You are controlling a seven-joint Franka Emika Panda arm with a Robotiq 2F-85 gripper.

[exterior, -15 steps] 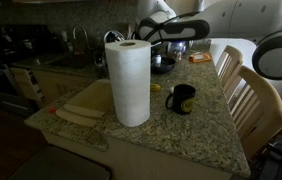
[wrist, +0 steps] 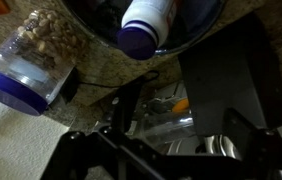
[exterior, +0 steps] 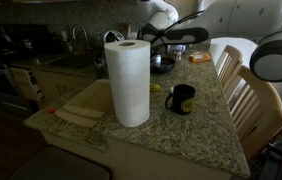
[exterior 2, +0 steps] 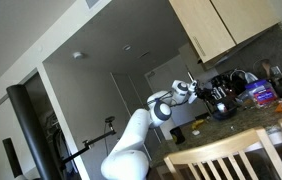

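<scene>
My gripper is open, its dark fingers standing apart at the lower edge of the wrist view. Ahead of it in that view, a white bottle with a dark blue cap (wrist: 138,40) lies in a dark round pan (wrist: 96,25). A clear jar of nuts with a blue lid (wrist: 13,90) is to the left. On the right is a flat black object (wrist: 226,75), and a clear container (wrist: 166,125) shows between the fingers. Exterior view 1 has the pan (exterior: 163,66) far back on the counter under the arm; the fingertips there are too small to make out.
A paper towel roll (exterior: 130,85) stands at the counter's front, beside a cutting board (exterior: 89,100). A black mug (exterior: 181,99) and something yellow (exterior: 168,97) lie to its right. Wooden chairs (exterior: 251,105) line the right side. Upper cabinets (exterior 2: 221,30) hang above the counter.
The near joint of the arm has come lower and a little to the right in exterior view 1, and the far white link has shifted slightly. Things on the counter look unmoved.
</scene>
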